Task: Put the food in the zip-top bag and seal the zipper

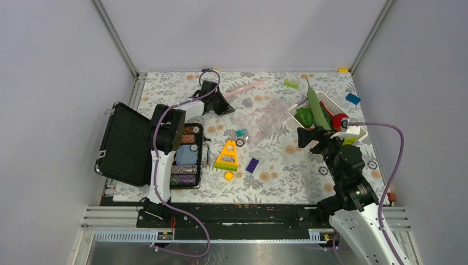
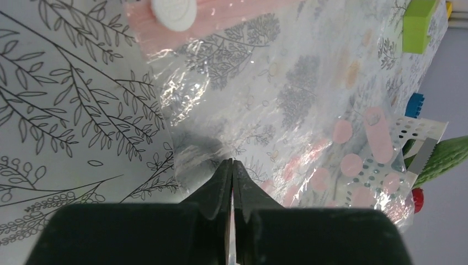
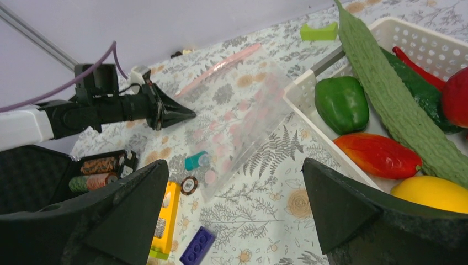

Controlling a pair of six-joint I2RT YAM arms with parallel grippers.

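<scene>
A clear zip top bag [image 1: 259, 118] with pink dots and a pink zipper strip [image 2: 215, 16] lies flat on the table. My left gripper is shut, low over the bag near its zipper end; whether any film is between its fingertips is unclear. My right gripper stands open with empty fingers, in front of a white basket [image 3: 331, 149] holding a green pepper [image 3: 341, 105], a long gourd [image 3: 386, 105], red and orange peppers, a red round food [image 3: 457, 96] and a yellow one [image 3: 427, 193].
An open black case [image 1: 127, 146] fills the left side. A yellow toy [image 1: 226, 154], a purple block [image 1: 251, 165], a teal piece [image 3: 194, 161] and a green block [image 1: 291, 83] lie loose around the bag. The front middle is partly clear.
</scene>
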